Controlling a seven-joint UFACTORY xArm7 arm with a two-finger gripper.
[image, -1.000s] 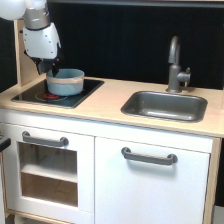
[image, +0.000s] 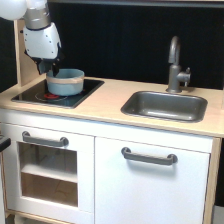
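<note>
A light blue-grey pot (image: 68, 87) stands upright on the black cooktop (image: 92, 86) at the left of the toy kitchen's counter. My gripper (image: 47, 70) points down at the pot's left rim, under the white arm (image: 42, 42). Its dark fingers look very close to the rim, perhaps touching it. They are too small and dark here to show whether they are open or shut, or whether any of the rim lies between them.
To the right, a steel sink (image: 165, 96) is set into the wooden counter (image: 116, 92), with a grey tap (image: 176, 65) behind it. Bare counter separates cooktop and sink. Below, the cabinet door (image: 150, 190) and the oven door (image: 82, 142) are closed.
</note>
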